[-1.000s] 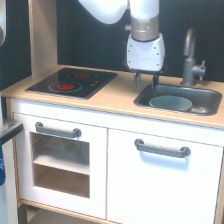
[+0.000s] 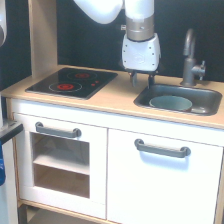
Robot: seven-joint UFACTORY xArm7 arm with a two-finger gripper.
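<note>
My white arm reaches down from the top, and its dark gripper [image 2: 142, 79] hangs at the back of the wooden counter, between the cooktop and the sink. Its two dark fingers look spread apart, and nothing shows between them. Just to its right is the grey sink [image 2: 205, 99], with a round greenish dish or pan [image 2: 171, 103] in the basin. What that dish is exactly is too small to tell.
On the left lies a black cooktop [image 2: 73, 83] with red burner rings. A dark faucet [image 2: 190, 58] rises behind the sink. Below are an oven door [image 2: 59, 131] with a window and a white cabinet door [image 2: 160, 185]. Bare counter [image 2: 118, 96] separates cooktop and sink.
My gripper has shifted slightly to the left, away from the sink. The dish, faucet, cooktop and doors look unmoved.
</note>
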